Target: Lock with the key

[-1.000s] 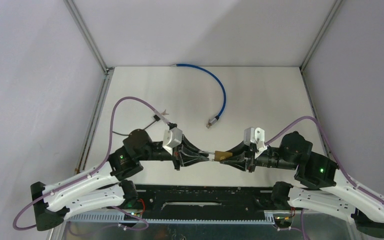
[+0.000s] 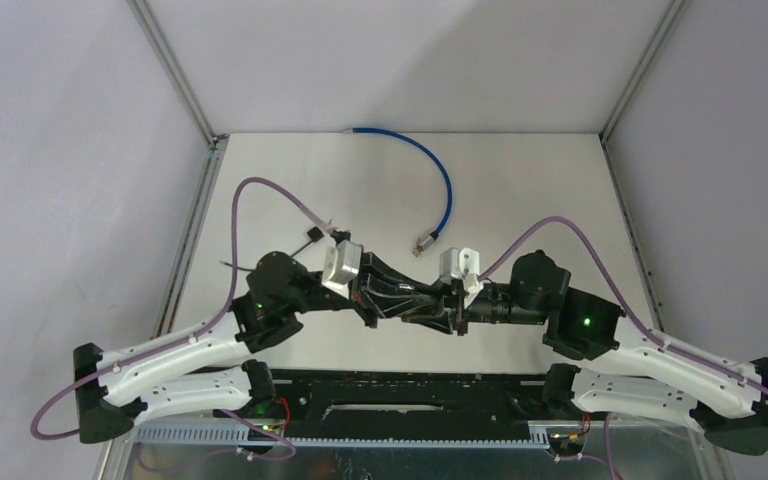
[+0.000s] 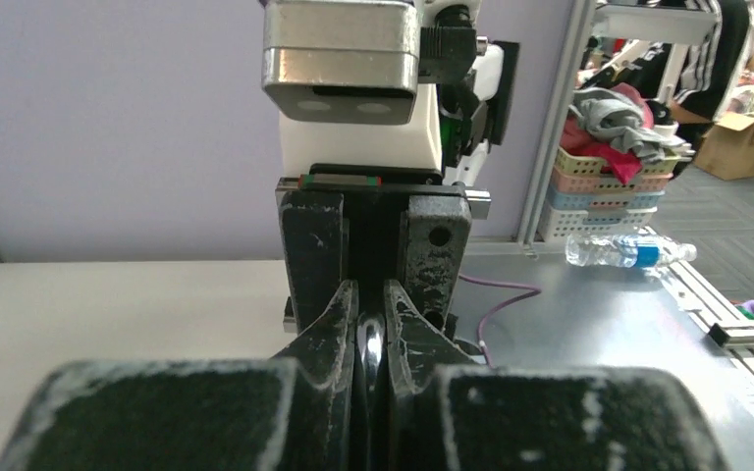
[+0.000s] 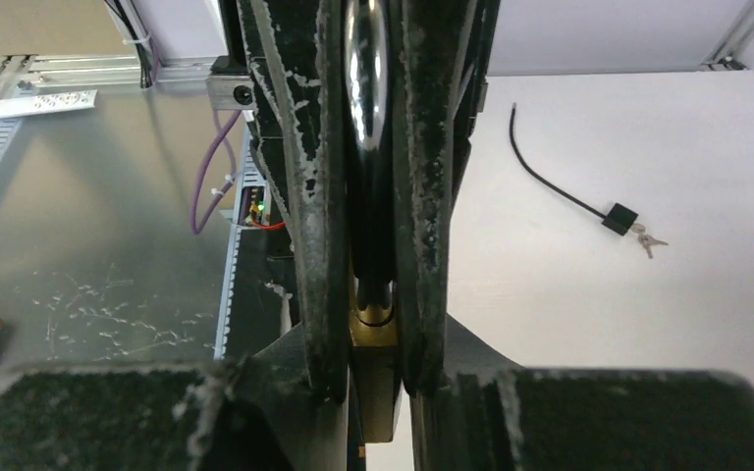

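Observation:
My two grippers meet over the front middle of the table, their fingers overlapping around the padlock. In the top view the left gripper point(image 2: 385, 290) and the right gripper point(image 2: 425, 300) hide most of it. The right wrist view shows the brass lock body point(image 4: 378, 378) low between the fingers and the steel shackle point(image 4: 366, 88) above it, framed by the left gripper's fingers. The left wrist view shows the shackle point(image 3: 373, 343) between fingertips. How far either finger is closed I cannot tell. A black lock with keys point(image 4: 619, 218) lies on the table.
A blue cable point(image 2: 430, 160) with a metal end lies at the back middle of the white table point(image 2: 300, 170). The right side of the tabletop is clear. The arms fill the front middle.
Both grippers have come closer together, the right moving left and the left slightly right and up in the top view. The brass lock, visible earlier, is now mostly hidden there.

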